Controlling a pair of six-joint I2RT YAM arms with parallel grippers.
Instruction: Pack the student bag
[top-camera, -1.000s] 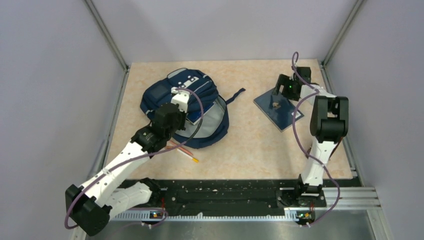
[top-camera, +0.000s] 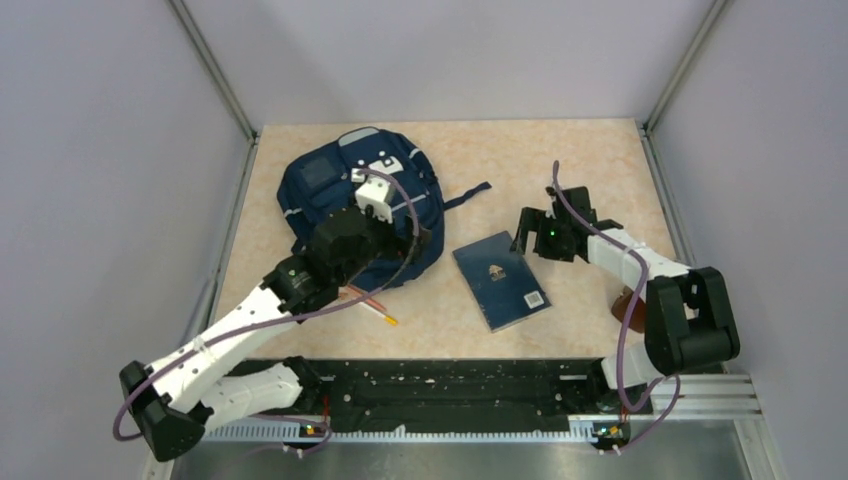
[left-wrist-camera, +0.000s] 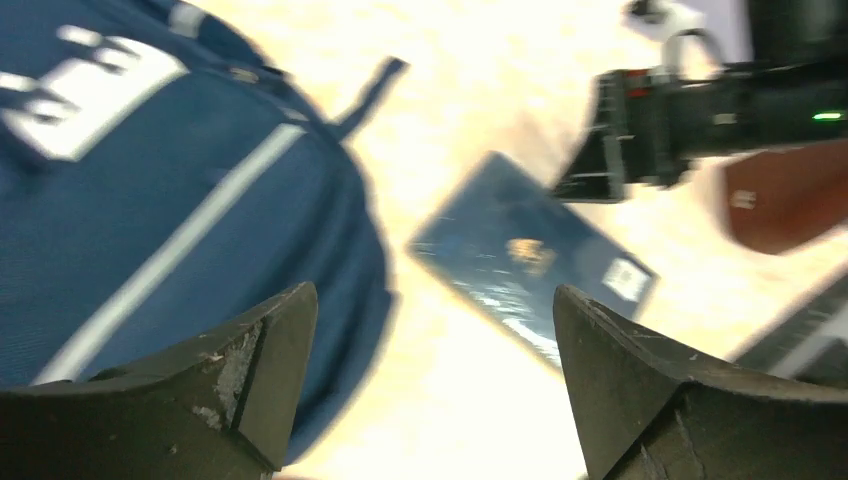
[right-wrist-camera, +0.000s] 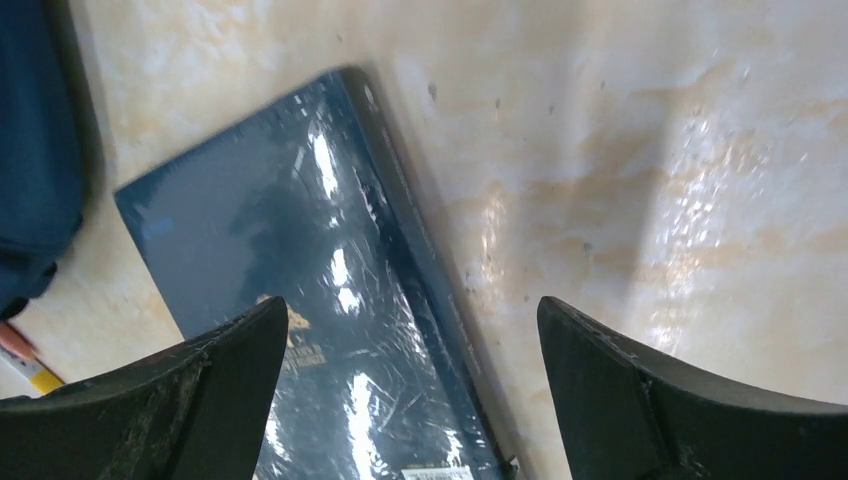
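Note:
The dark blue student bag (top-camera: 415, 170) lies at the back left of the table, its front edge drooped toward me so that its inside is hidden. Over the bag's right part hovers my left gripper (top-camera: 410, 240), open and holding nothing. A dark blue book (top-camera: 490, 285) with a gold emblem lies flat to the right of the bag, some table between them. At the book's far right corner stands my right gripper (top-camera: 528, 230). It is open, and in the right wrist view the book (right-wrist-camera: 340, 260) shows beyond its fingers (right-wrist-camera: 610, 400), not gripped.
Two pencil-like sticks, one orange (top-camera: 368, 298) and one yellow-tipped (top-camera: 385, 315), lie in front of the bag. A brown object (top-camera: 628, 310) sits at the right, partly behind the right arm. The back right of the table is bare.
The book has moved left and toward the front, the right gripper moving with it. The left gripper has shifted right, and the bag's mouth, which showed its grey lining, is now covered.

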